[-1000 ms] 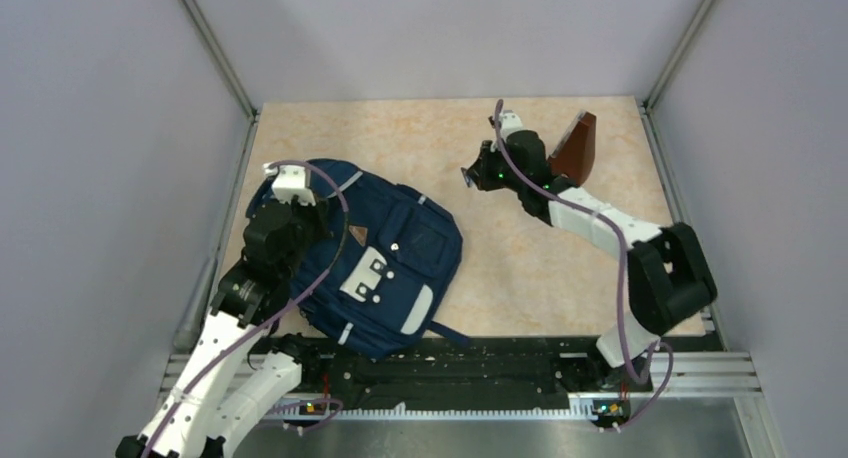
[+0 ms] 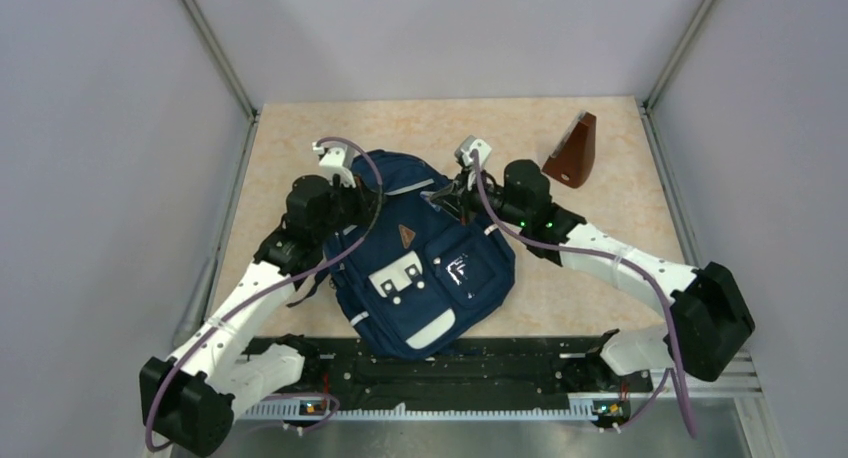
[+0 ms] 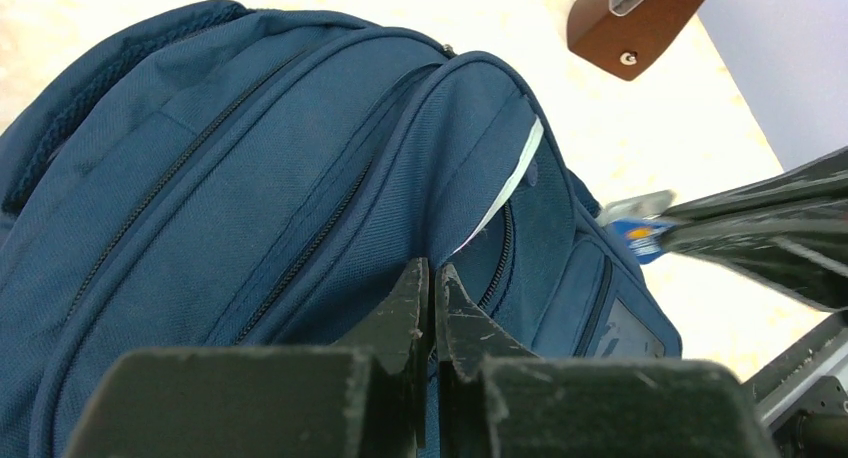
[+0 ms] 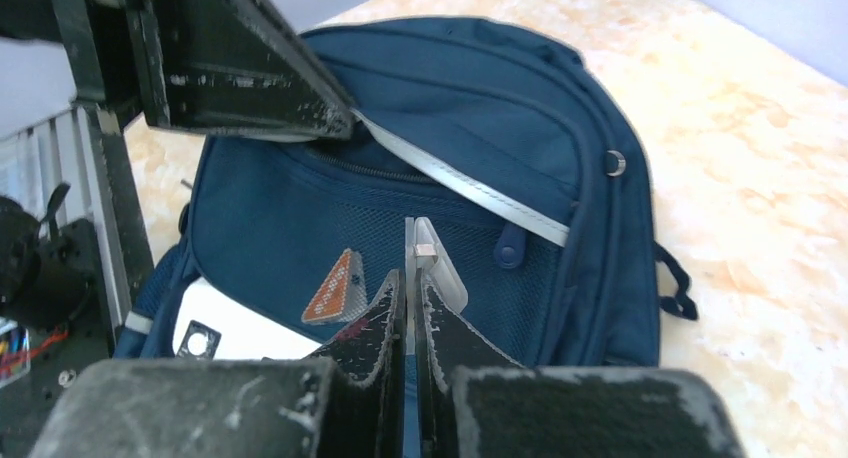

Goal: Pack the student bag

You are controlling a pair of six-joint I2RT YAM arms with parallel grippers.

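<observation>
The navy student bag (image 2: 415,243) lies on the table, its white-striped upper edge (image 3: 510,183) pulled up in a fold. My left gripper is shut on that fold; in the right wrist view, the left fingers (image 4: 250,88) meet the edge at the stripe. My right gripper is shut on a small flat item (image 4: 445,278), which looks blue on one side (image 3: 640,240) and pale on the other. It hangs above the bag's upper front, to the right of the left gripper, with mesh and a zipper behind it. The bag's inside is mostly hidden.
A brown wedge-shaped holder (image 2: 574,156) stands at the back right of the table. Behind and to the left of the bag, the tabletop (image 2: 580,288) is clear. Both grippers are close together over the bag.
The bag has shifted rightward with my left gripper still on its edge. My right gripper has swung left from open table to above the bag, carrying the small item.
</observation>
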